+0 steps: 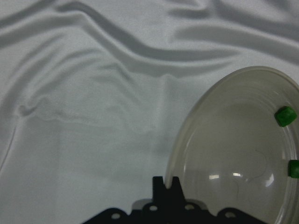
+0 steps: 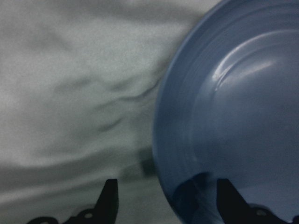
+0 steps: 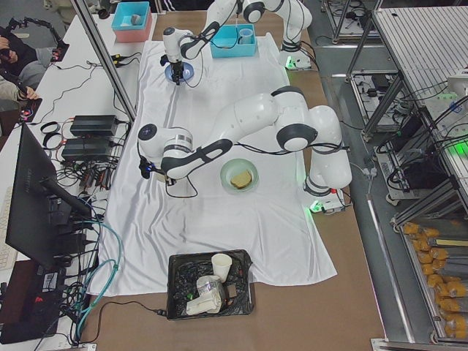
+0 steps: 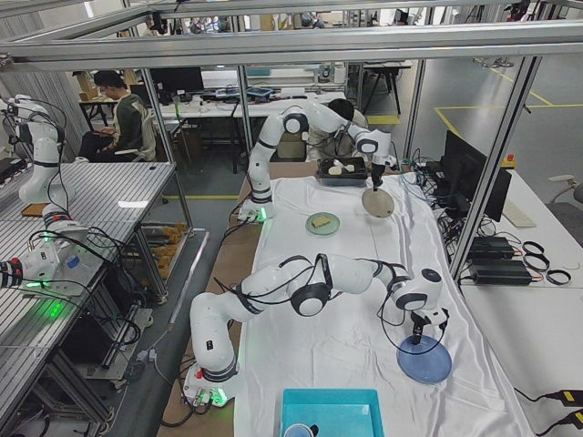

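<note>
My left gripper is shut on the rim of a beige plate (image 1: 224, 144), which carries green pieces (image 1: 285, 116); in the camera right view this plate (image 4: 380, 205) is below that gripper, partly covered by the arm in the camera left view. My right gripper is open over the rim of a blue plate (image 2: 243, 116), one finger each side, low at the cloth. A green plate (image 3: 227, 179) with a yellow-olive piece (image 3: 241, 178) lies mid-table.
A black lined bin (image 3: 175, 285) with cups and waste stands at one table end, a turquoise tub (image 4: 332, 401) with a cup at the other. Monitors and cables line one side. White cloth between the plates is largely clear.
</note>
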